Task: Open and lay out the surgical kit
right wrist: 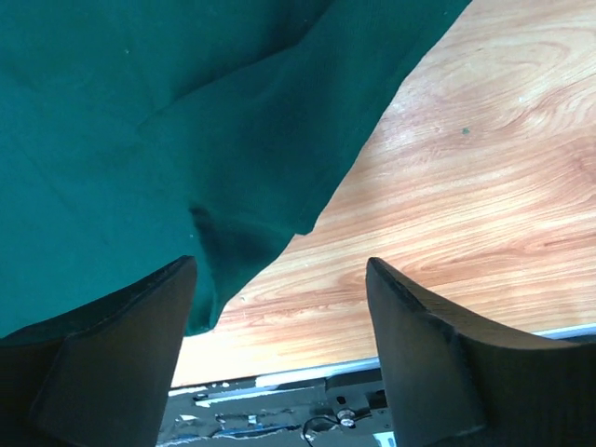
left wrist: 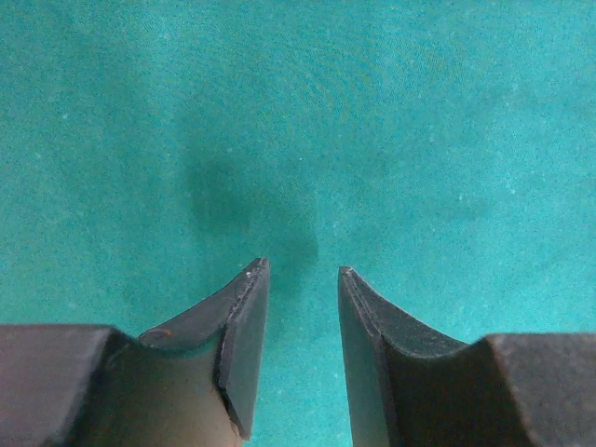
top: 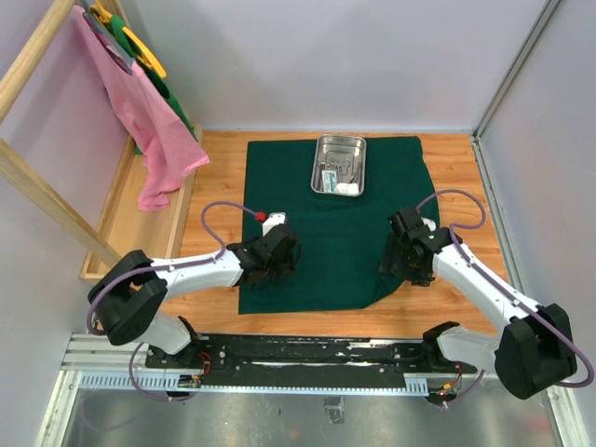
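A dark green cloth (top: 326, 251) lies spread on the wooden table, its front right corner folded inward. On its far part sits a metal tray (top: 320, 169) holding a small packet, white cotton balls and metal instruments. My left gripper hangs over the cloth's left half, part open, only cloth visible below its fingers. Near the folded corner, my right gripper is open; one finger (right wrist: 163, 298) overlaps the cloth's edge in the right wrist view and the other is over bare wood. Nothing shows between either pair of fingers.
A pink cloth (top: 154, 140) and a green one hang from a wooden rack (top: 56, 200) at the left. Bare wood (top: 466, 321) shows around the cloth. A black rail (top: 307, 363) runs along the table's front edge.
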